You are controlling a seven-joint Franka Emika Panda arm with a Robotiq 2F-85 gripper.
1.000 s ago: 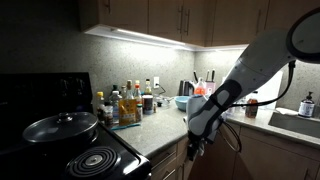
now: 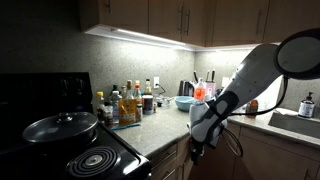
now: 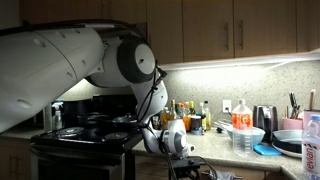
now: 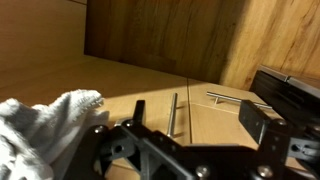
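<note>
My gripper stands open, its two dark fingers apart with nothing held. In the wrist view it faces wooden cabinet fronts. A thin vertical bar handle (image 4: 172,115) shows in the gap between the fingers; I cannot tell whether anything touches it. Another metal handle (image 4: 237,99) runs sideways near the right finger. White cloth (image 4: 50,135) fills the lower left of that view. In exterior view 1, the gripper (image 2: 195,155) is low in front of the cabinets, below the counter edge, small and dark.
Several bottles (image 2: 128,106) stand on the counter (image 2: 160,131) by the wall. The stove with its pan (image 2: 61,128) is on the left. A blue bowl (image 2: 184,103) and a large clear bottle (image 3: 242,128) stand on the counter. The sink (image 2: 295,124) is on the right.
My arm has dipped and the white wrist section now sits slightly lower. The gripper stays in front of the cabinets. The counter objects look unmoved.
</note>
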